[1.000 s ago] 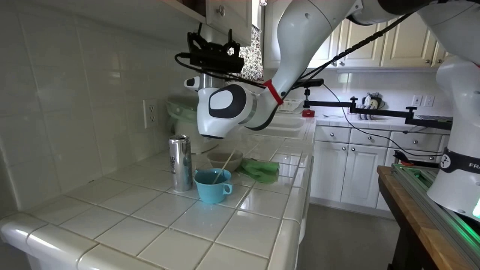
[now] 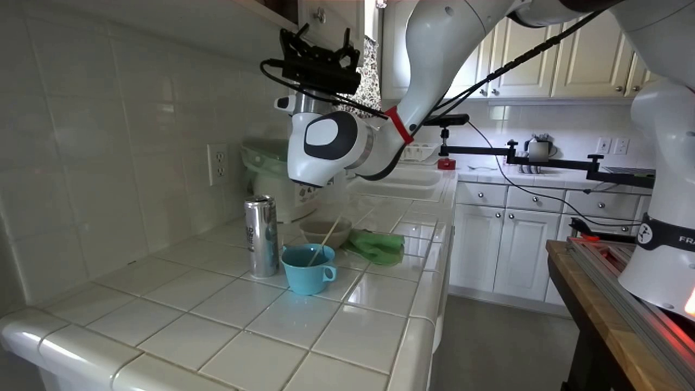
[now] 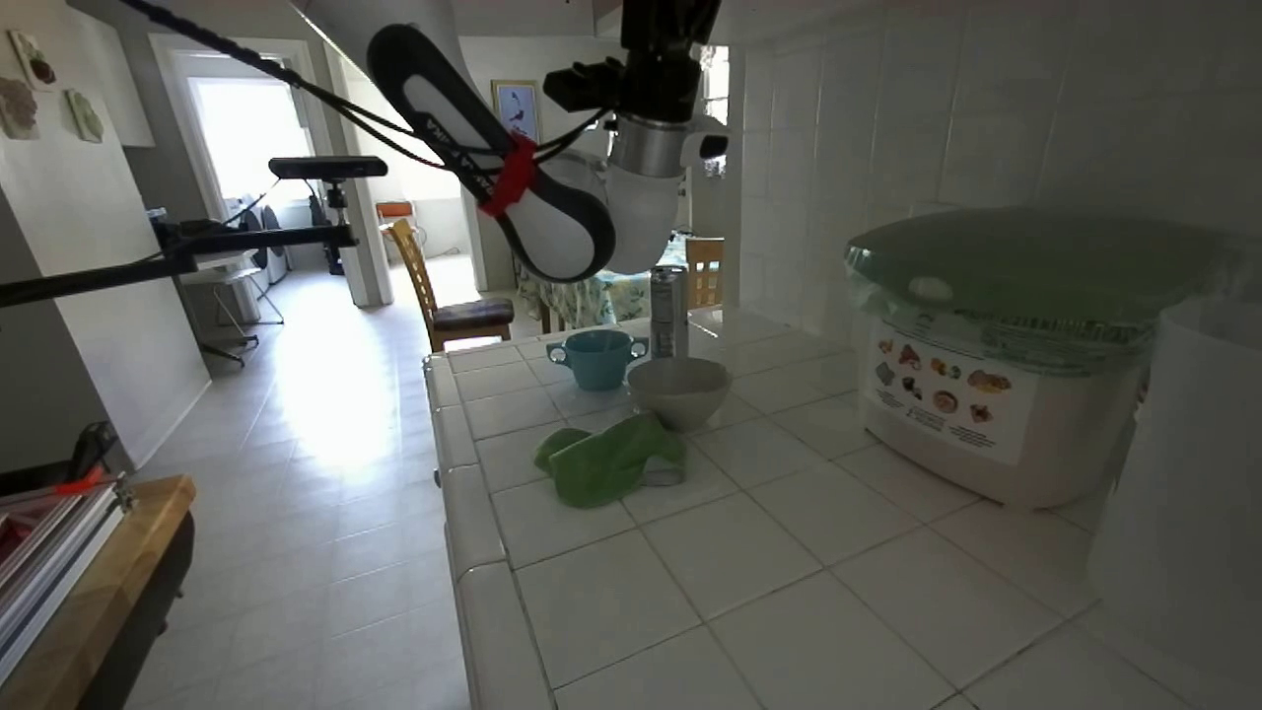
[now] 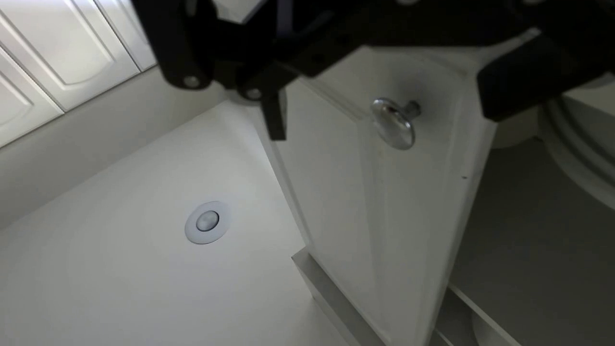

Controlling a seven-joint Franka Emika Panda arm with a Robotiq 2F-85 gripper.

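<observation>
In the wrist view, a white cabinet door (image 4: 340, 167) stands ajar, with the dark cabinet interior (image 4: 524, 242) showing at its right. A round metal knob (image 4: 394, 124) on the door appears between the spread fingers of my gripper. No contact with the knob is visible. Seen from exterior view 1, the gripper (image 2: 324, 38) points upward, open and empty, just below and in front of the upper cabinet door (image 2: 343, 18) and its knob (image 2: 319, 14). Exterior view 2 cuts off the fingertips at its top edge.
Below the arm, the tiled counter (image 2: 280, 345) carries a silver can (image 2: 261, 238), a blue cup (image 2: 306, 277) with a stick, a bowl (image 2: 319, 229) and a green cloth (image 2: 378, 247). A large green-lidded bin (image 3: 946, 402) stands by the wall. The counter's front is clear.
My gripper has risen and shifted slightly right in exterior view 1, closer to the cabinet door. The light by the robot's base has turned from green to red. The counter items are unmoved.
</observation>
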